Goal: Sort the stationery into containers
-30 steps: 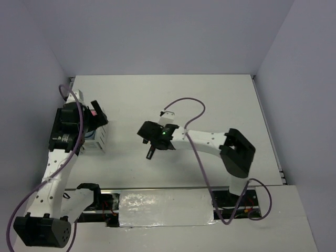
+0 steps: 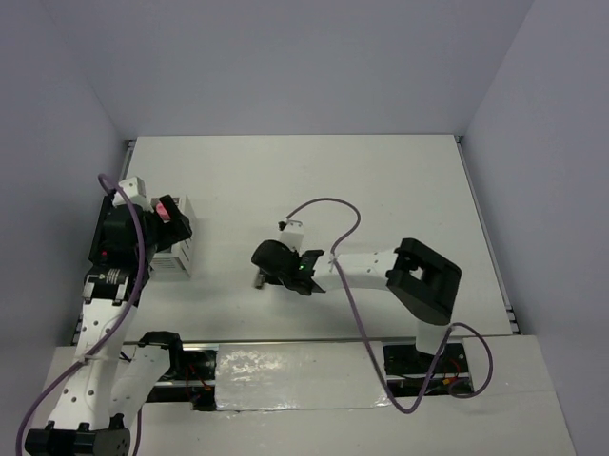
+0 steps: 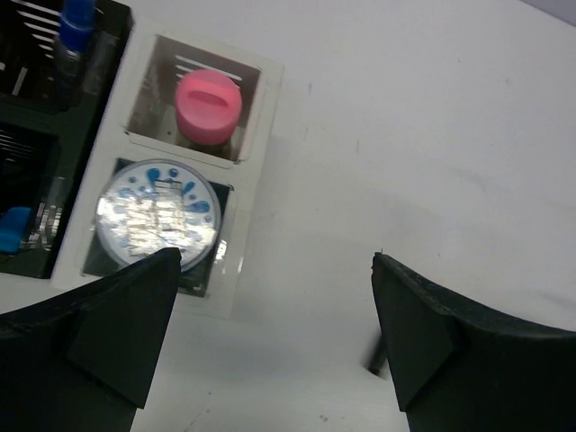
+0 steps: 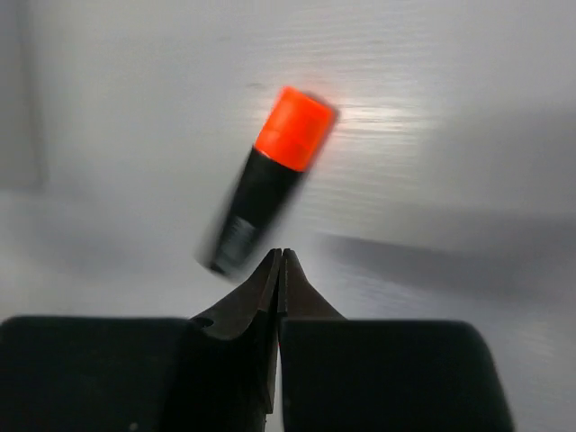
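A short black marker with an orange end (image 4: 295, 129) lies on the white table in the right wrist view, slightly blurred. Just in front of it, my right gripper is shut, with nothing showing between its fingertips. The marker's dark end (image 3: 379, 355) peeks out beside a finger in the left wrist view. My left gripper stands open and empty above the table by the containers. In the white container (image 3: 258, 135) are a pink-topped item (image 3: 208, 106) and a round, clear-lidded case with blue drops (image 3: 160, 213). The black container (image 3: 106, 99) holds a small blue-capped bottle (image 3: 77, 27).
The left arm (image 2: 100, 328) covers much of the containers from above. Bare table (image 2: 381, 180) spreads across the back and right. A purple cable (image 2: 354, 299) loops over the right arm (image 2: 366, 271).
My right gripper moved slightly toward the near edge of the table over the last second. Its fingers have just closed without catching the black marker. The marker now shows farther left in the top view. My left arm shifted slightly by the containers.
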